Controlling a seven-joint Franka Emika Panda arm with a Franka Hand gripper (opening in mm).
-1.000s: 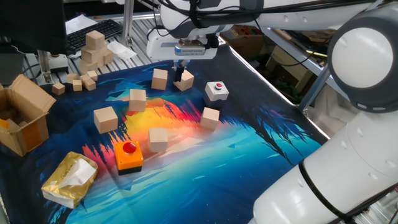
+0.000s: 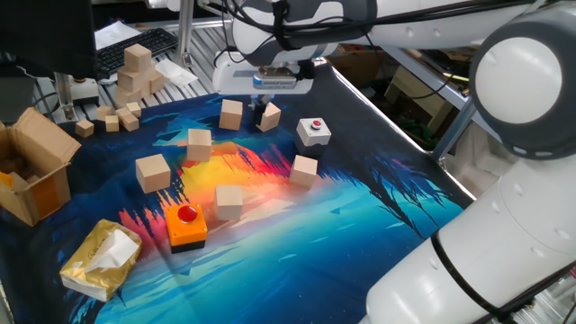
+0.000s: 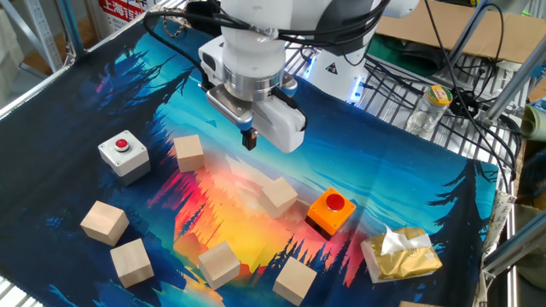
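In exterior view 1 my gripper (image 2: 259, 112) points down, its dark fingertips overlapping a wooden block (image 2: 269, 117) at the back. In exterior view 2 the gripper (image 3: 248, 141) hangs above the cloth, well away from that same block (image 3: 105, 223), so it is not at it. The fingertips look like one dark piece; whether they are parted cannot be made out. No block shows in them. Other blocks lie spread out, among them one (image 2: 303, 171) near the grey button box (image 2: 313, 133) and one (image 2: 229, 202) beside the orange button box (image 2: 186, 227).
A gold tissue pack (image 2: 102, 259) lies at the front left, by an open cardboard box (image 2: 36, 166). Stacked blocks (image 2: 138, 76) stand at the back left. A jar (image 3: 428, 111) is beside the cloth. Cloth in front of the orange box is clear in exterior view 1.
My gripper's housing sits slightly lower in exterior view 1 than a second ago. The blocks, button boxes and tissue pack have not moved.
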